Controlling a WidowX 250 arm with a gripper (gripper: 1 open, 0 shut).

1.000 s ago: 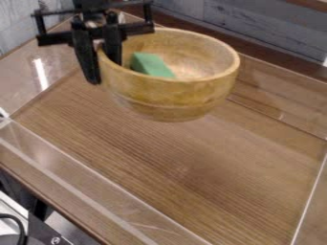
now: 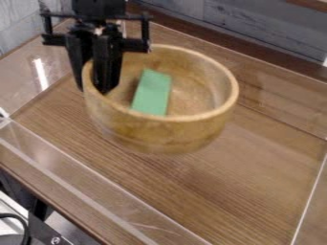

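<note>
A large tan wooden bowl (image 2: 179, 134) hangs above the table at the upper middle left, tilted so its inside faces me. A green block (image 2: 152, 92) lies inside it. My black gripper (image 2: 99, 67) is shut on the bowl's left rim; its fingertips are partly hidden by the bowl.
The wooden table (image 2: 205, 196) is clear across the front and right. A grey wall (image 2: 269, 29) runs along the back. A black cable (image 2: 15, 220) lies at the lower left edge.
My gripper and the bowl, with the green block in it, have moved down in the view and slightly left; the bowl's opening now shows more.
</note>
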